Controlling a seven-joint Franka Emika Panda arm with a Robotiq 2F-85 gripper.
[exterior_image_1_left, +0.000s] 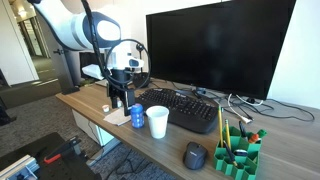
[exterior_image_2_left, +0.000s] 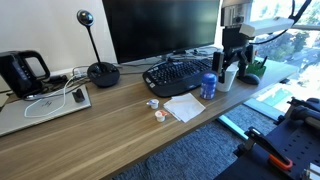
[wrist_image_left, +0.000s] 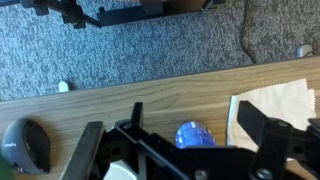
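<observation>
My gripper is open above the desk's front part, its black fingers spread with nothing held between them. A blue can shows from above in the gap between the fingers in the wrist view. In exterior view 1 the can stands upright on the desk, just beside and below the gripper. A white cup stands right of the can; in the wrist view the fingers partly hide it. A pale cloth lies flat near the can.
A black mouse and a green pen holder stand on the desk's right part in exterior view 1. Behind are a keyboard and a monitor. Small white pieces lie beyond the cloth.
</observation>
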